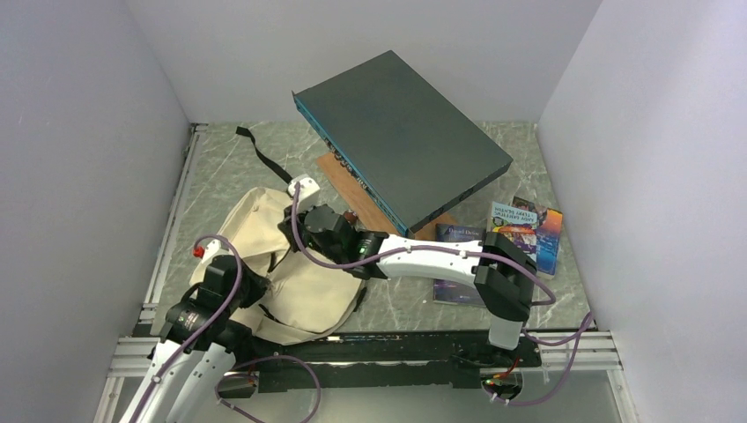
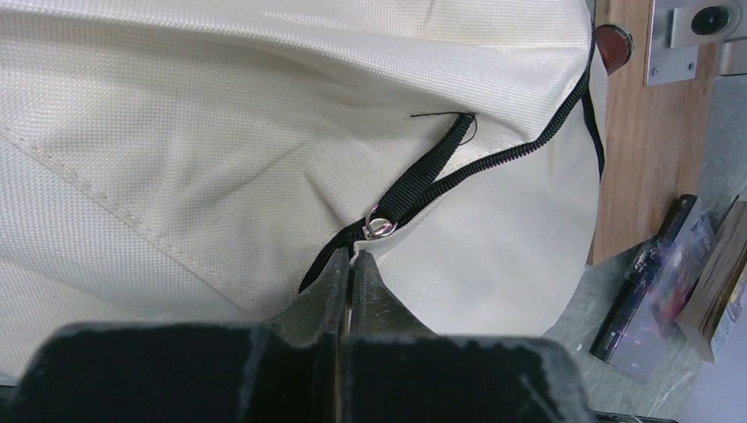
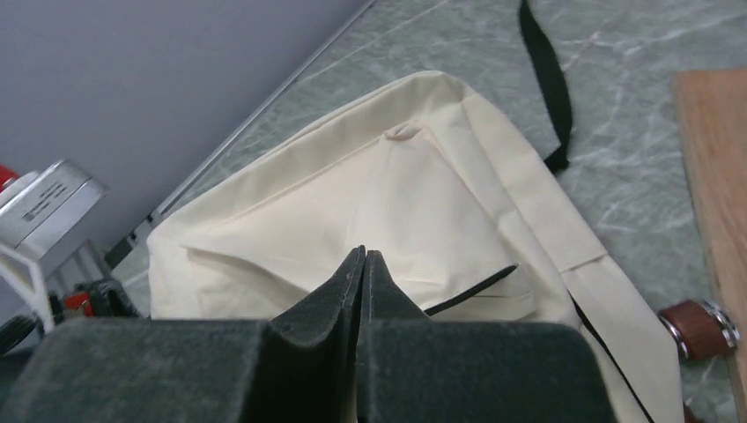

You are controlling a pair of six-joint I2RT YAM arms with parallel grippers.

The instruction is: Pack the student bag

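The cream cloth bag (image 1: 313, 298) lies on the left of the table, its fabric folded and creased. Across it in the left wrist view runs a black zipper (image 2: 520, 152) with a metal ring (image 2: 380, 226). My left gripper is shut, its tips at the zipper edge just below that ring; whether thin cloth is caught between them is unclear. Over the bag's upper part is my right gripper, its fingers close together and pointing at the cream fabric (image 3: 423, 194). Nothing clear shows between them, and their exact opening is hard to judge.
A large dark panel (image 1: 401, 141) overhangs the middle, above a wooden board (image 1: 357, 189). Several books, including a comic-style one (image 1: 513, 231), lie at the right. A black strap (image 1: 264, 159) extends behind the bag. The two arms work close together.
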